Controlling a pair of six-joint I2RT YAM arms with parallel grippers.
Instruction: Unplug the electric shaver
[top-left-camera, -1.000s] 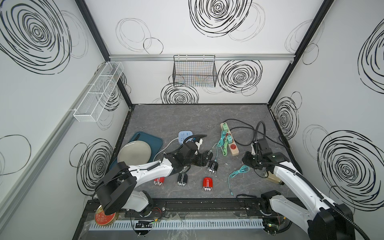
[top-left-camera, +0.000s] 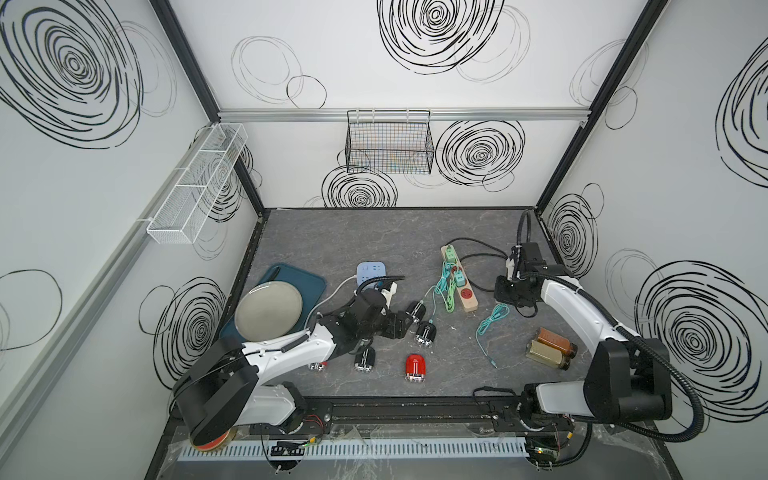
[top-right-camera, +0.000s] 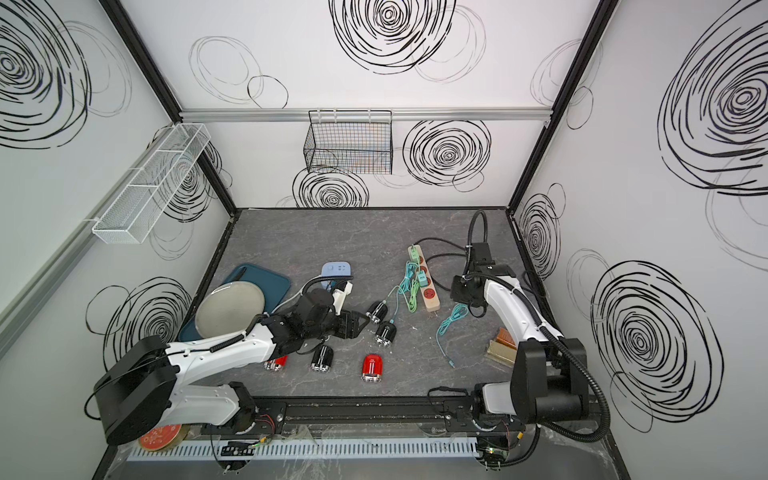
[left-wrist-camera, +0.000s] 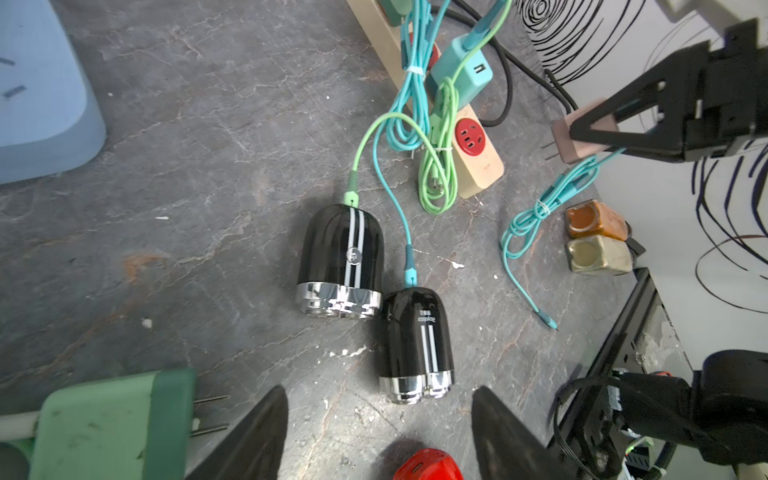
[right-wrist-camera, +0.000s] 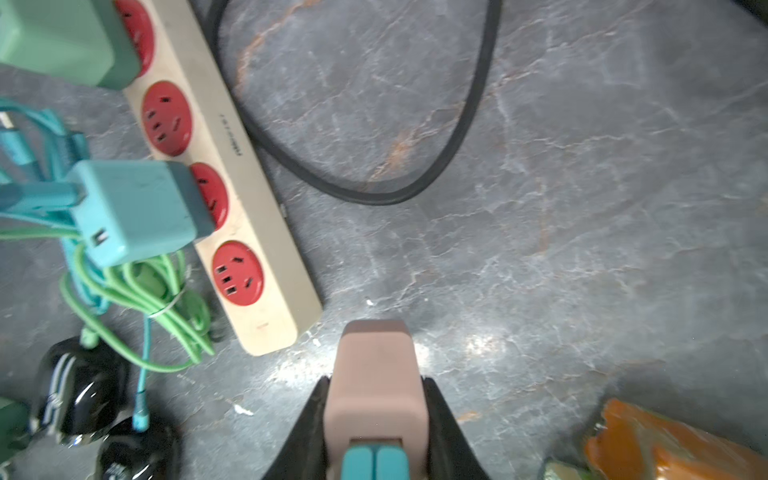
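My right gripper is shut on a pink charger (right-wrist-camera: 376, 372) with a teal cable behind it. In the left wrist view the charger's bare prongs point into free air, beside the power strip (left-wrist-camera: 477, 172). From it hangs a coiled teal cable (left-wrist-camera: 529, 220), its loose end on the table. Two black shavers (left-wrist-camera: 342, 256) lie in front of the strip, one on a green cable, the other on a teal one. Over the table by these shavers my left gripper stands open, nothing between its fingers.
Green and teal chargers (right-wrist-camera: 136, 209) sit in the strip. A green plug with prongs (left-wrist-camera: 112, 432) is close to my left finger. A red shaver (top-left-camera: 415, 367), a blue socket block (top-left-camera: 370, 272) and two jars (top-left-camera: 552, 349) lie around. The back of the table is clear.
My right gripper has moved toward the back of the table, drawing the teal cable coil backward and to the right. The left arm has shifted slightly left.
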